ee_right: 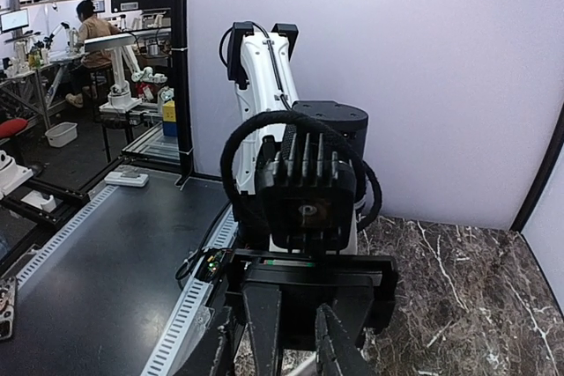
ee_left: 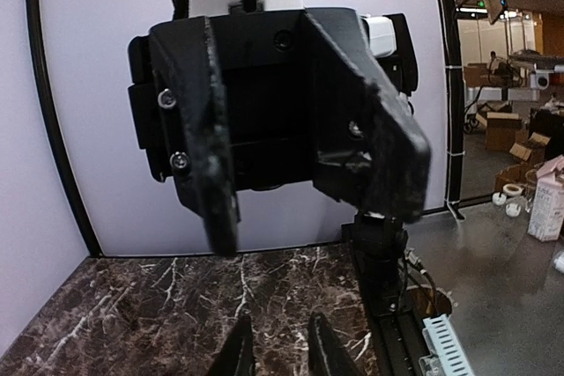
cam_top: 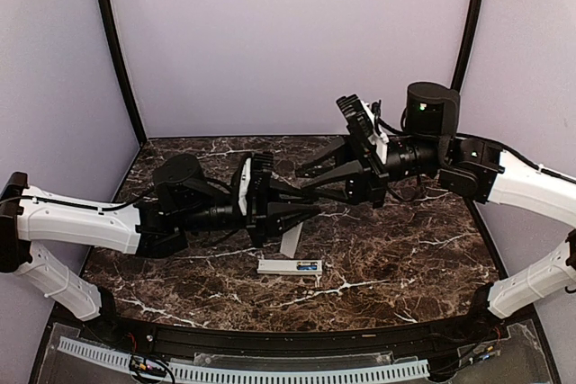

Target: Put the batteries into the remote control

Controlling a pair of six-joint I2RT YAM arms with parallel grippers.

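Observation:
A slim white slab, likely the remote control [cam_top: 291, 238], shows tilted just below my left gripper [cam_top: 311, 205] in the top view; its upper part is hidden by the fingers, and I cannot tell if it touches the table. My left gripper is open, its fingers [ee_left: 235, 345] apart and empty. Facing it, slightly farther back, my right gripper [cam_top: 304, 179] is open too, with nothing between its fingers. In front lies a white oblong tray [cam_top: 274, 267] with a blue and yellow patch, perhaps a battery [cam_top: 308, 267], at its right end.
Both grippers overlap closely in the middle, above the dark marble tabletop [cam_top: 396, 267]. The table is clear to the right and at the back. White walls [cam_top: 297, 42] enclose the back and sides; a perforated white rail [cam_top: 297, 375] runs along the front.

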